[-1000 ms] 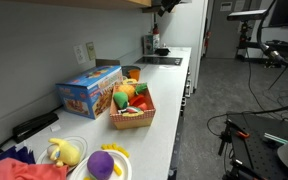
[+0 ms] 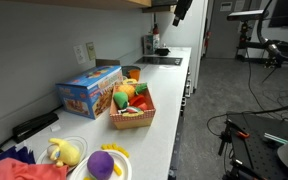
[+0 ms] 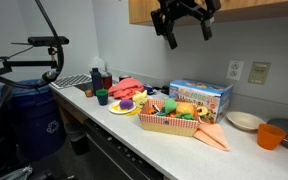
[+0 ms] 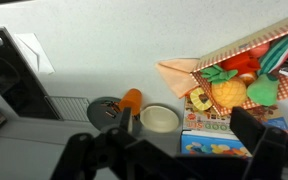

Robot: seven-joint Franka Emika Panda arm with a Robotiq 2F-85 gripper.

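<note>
High over the counter hangs my gripper, its two fingers spread well apart in exterior view 2. The wrist view looks down between dark fingers, and nothing sits between them. Below and to one side is a checked basket filled with toy vegetables and fruit, among them an orange round piece and a green pepper-like piece. A pink cloth lies beside the basket. Exterior view 1 shows only part of the gripper, at the top edge.
Behind the basket stands a blue picture box. A pale bowl and an orange bowl sit near the wall. Plates with a purple ball and a yellow toy are at the other end. The counter's front strip is clear.
At the top of exterior view 1, the gripper has shifted to the right and tilted differently. The basket, box and plates stay where they were.
</note>
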